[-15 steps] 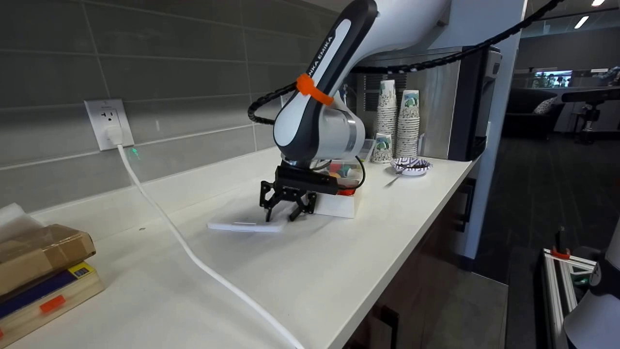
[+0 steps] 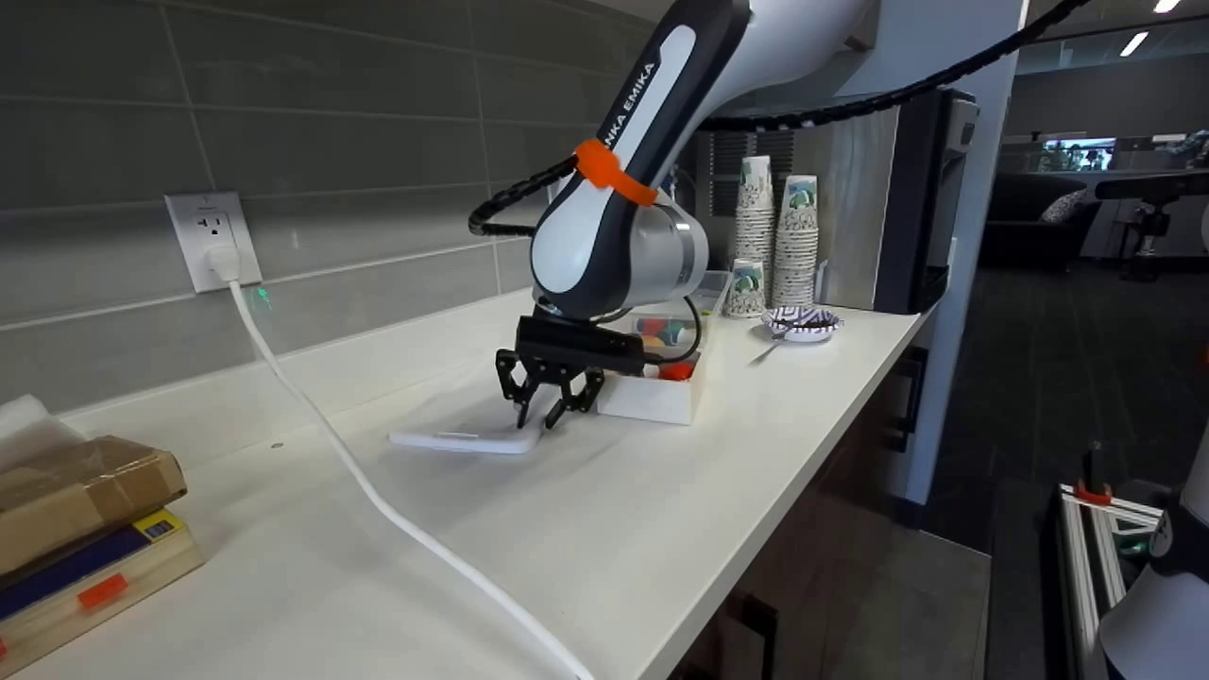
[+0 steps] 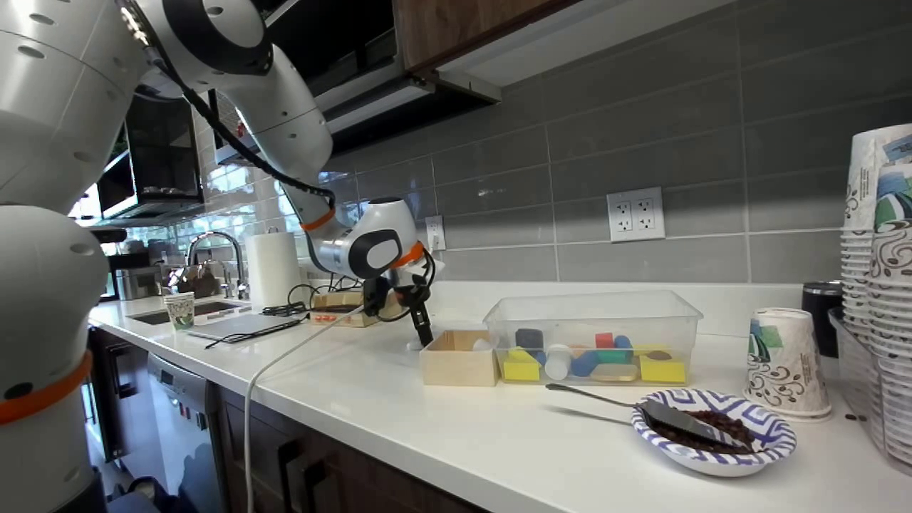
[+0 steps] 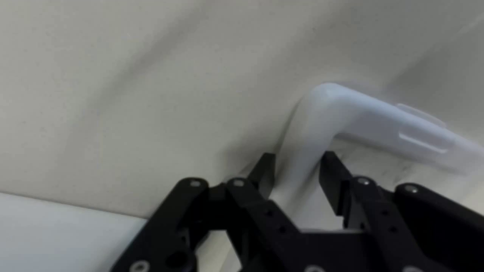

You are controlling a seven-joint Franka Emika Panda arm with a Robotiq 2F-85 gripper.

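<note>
A flat white plastic lid (image 2: 467,435) with a raised rim and rounded corners lies on the counter, beside the back wall in exterior view 1. Its near corner and a clip on one side show in the wrist view. My black gripper is shut on the lid's rim, one fingertip outside the edge and the other inside it. In exterior view 1 the gripper (image 2: 537,424) points down at the lid's right end. The wooden box hides most of the lid in exterior view 2.
A small open wooden box (image 3: 459,366) stands close to the gripper, beside a clear bin (image 3: 590,312) of coloured blocks. Farther along are a patterned bowl (image 3: 714,462) with a dark utensil and stacked cups (image 2: 796,244). A white cord (image 2: 397,516) crosses the counter, with clear space around it.
The fingers have drawn closer together around the rim. Gripper and lid have both shifted slightly left and nearer to the camera in exterior view 1.
</note>
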